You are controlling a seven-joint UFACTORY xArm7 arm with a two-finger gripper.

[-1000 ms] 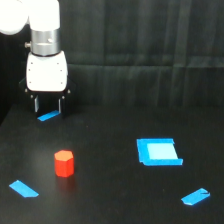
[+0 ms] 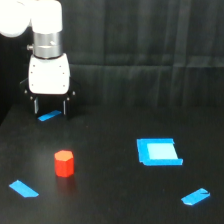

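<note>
A red block (image 2: 64, 163) with a many-sided outline rests on the black table, left of the middle. Back and to the left, my gripper (image 2: 51, 104) hangs over the table with its two dark fingers apart. Nothing shows between them, and the block lies well in front of them. On the right, a white square (image 2: 161, 151) is framed by blue tape, with nothing on it.
Strips of blue tape lie near the gripper (image 2: 50, 115), at the front left (image 2: 24, 188) and at the front right (image 2: 195, 197). A dark curtain (image 2: 140, 60) closes off the back. The table between block and square is bare.
My gripper and arm have shifted very slightly to the right. The block, the square and the tape strips lie where they were.
</note>
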